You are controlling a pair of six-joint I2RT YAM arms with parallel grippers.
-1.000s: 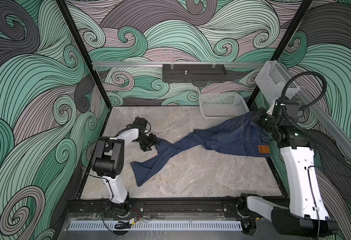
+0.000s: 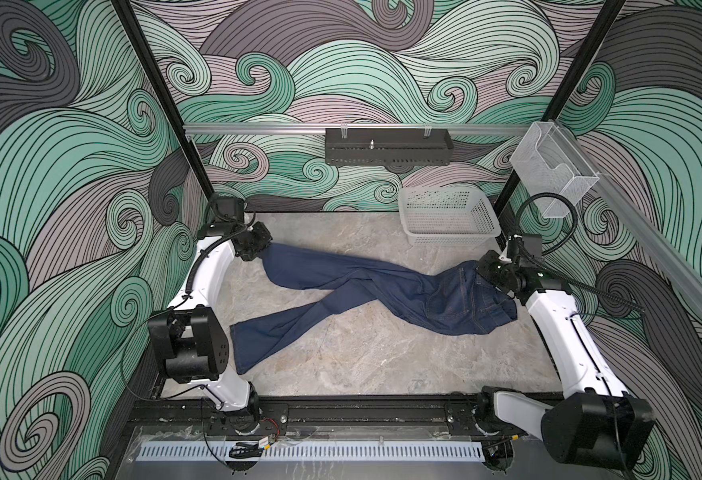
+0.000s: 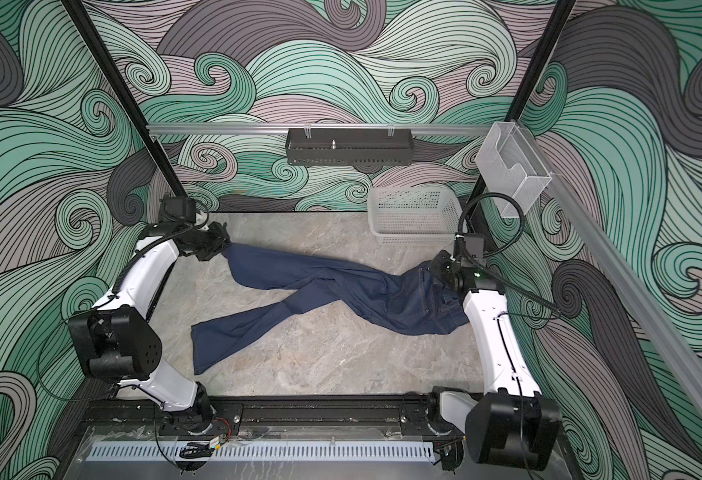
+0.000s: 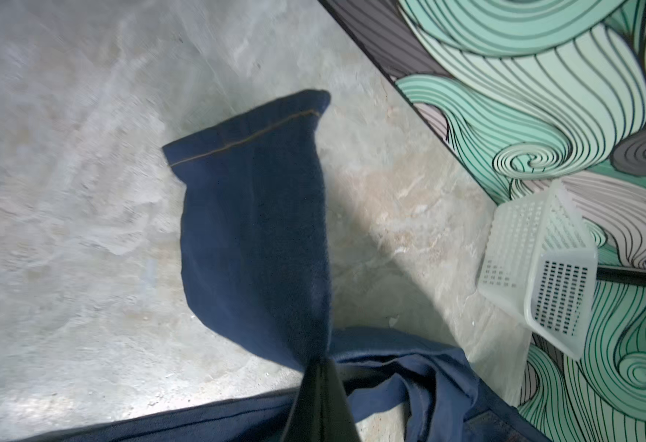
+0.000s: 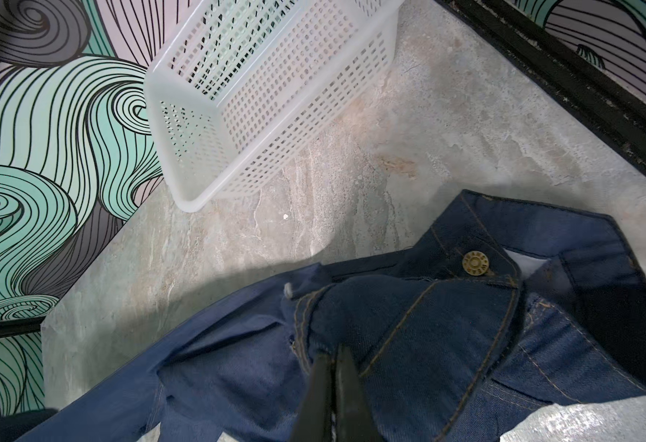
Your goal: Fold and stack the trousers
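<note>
Dark blue denim trousers [image 2: 455, 304] lie stretched across the table, legs apart toward the left, waist with button [image 5: 475, 263] at the right. My left gripper is shut on a leg at the back left; its hem [image 4: 242, 132] hangs beyond the fingertips in the left wrist view. My right gripper is shut on the denim near the waist, low over the bunched top part.
A white perforated basket [image 2: 447, 236] stands at the back right of the table. A mesh holder [image 2: 551, 168] hangs on the right rail. The front middle of the table [image 2: 367, 360] is clear.
My left gripper moved toward the back left, drawing out one leg; the other leg shifted left. My right gripper came down and left from higher at the right, lowering the waist part.
</note>
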